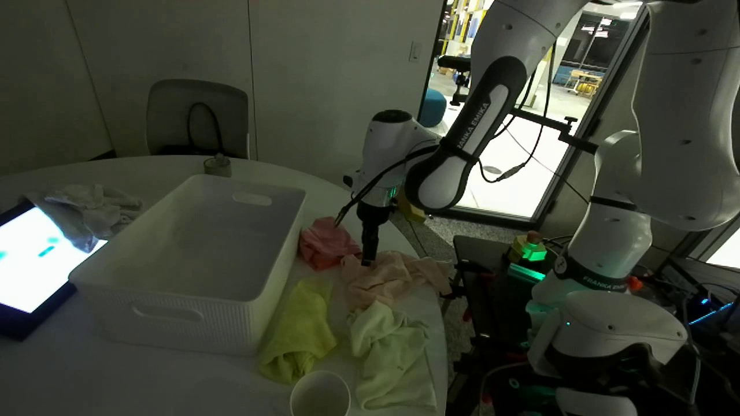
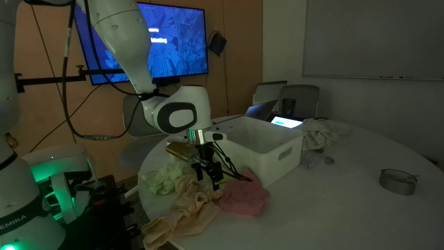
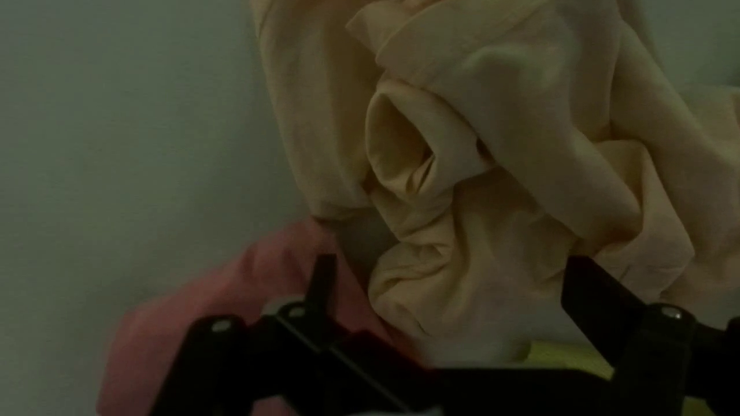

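Observation:
My gripper (image 2: 208, 183) points down with its fingers open, low over the peach cloth (image 2: 189, 208) near where it meets the red cloth (image 2: 245, 195). In the wrist view the crumpled peach cloth (image 3: 527, 159) lies ahead of and partly between the spread fingers, while the red cloth (image 3: 243, 277) shows by the left finger. Nothing is visibly pinched; whether the tips touch fabric I cannot tell. A yellow cloth (image 1: 302, 329) and a pale green cloth (image 1: 392, 353) lie closer to the front in exterior view 1. The large white bin (image 1: 260, 315) beside them looks empty.
A white cup (image 1: 320, 396) stands at the front edge of exterior view 1. Left of the bin lie a lit screen (image 1: 34, 260) and a grey cloth (image 1: 97, 208). A roll of tape (image 2: 398, 182) sits on open table.

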